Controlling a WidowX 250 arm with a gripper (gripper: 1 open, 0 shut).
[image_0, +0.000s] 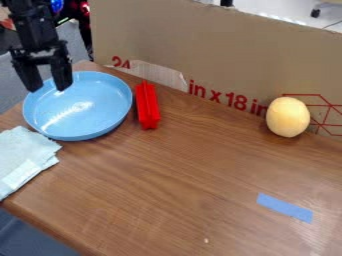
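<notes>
My black gripper (44, 77) hangs open at the upper left, over the rear left part of a light blue plate (94, 112); nothing shows between its fingers. The plate looks empty. Just right of it lies a long red object (147, 105). A folded pale cloth (19, 160) lies on the table in front of the plate at the left edge.
A cardboard panel (221, 40) stands along the back of the wooden table (174, 190). A pale yellow round object (287, 117) sits by it at the right, and a strip of blue tape (285, 208) is at the front right. The middle is clear.
</notes>
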